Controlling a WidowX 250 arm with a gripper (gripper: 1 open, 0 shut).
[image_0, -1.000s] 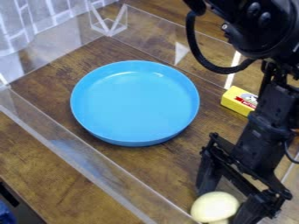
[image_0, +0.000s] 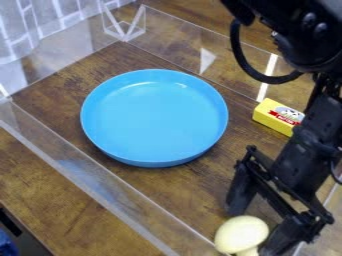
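Note:
My black gripper (image_0: 258, 209) is low at the bottom right, open, with its fingers around and just above a pale cream rounded object (image_0: 241, 235) at the bottom edge. Part of that object is hidden by the gripper.
A round blue plate (image_0: 154, 117) lies on the wooden surface at the centre left. A yellow box (image_0: 275, 116) is at the right, behind the arm. Clear plastic walls border the area. The wood between plate and gripper is clear.
The gripper has shifted very slightly, and a little more of the space above the cream object shows between its fingers. The plate and box have not moved.

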